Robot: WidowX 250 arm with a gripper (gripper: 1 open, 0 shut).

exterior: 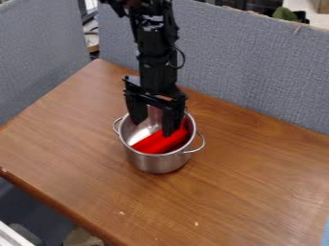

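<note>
A steel pot (158, 161) with two side handles stands in the middle of the wooden table. Inside it lies a red object (158, 142). My black gripper (154, 120) hangs over the pot from above, open, its two fingers reaching down toward the pot's inside at left and right. I cannot tell whether either finger touches the red object or the pot.
Grey padded walls (244, 67) close off the back and left of the table. The table's front edge runs along the lower left. Its surface to the left and right of the pot is clear.
</note>
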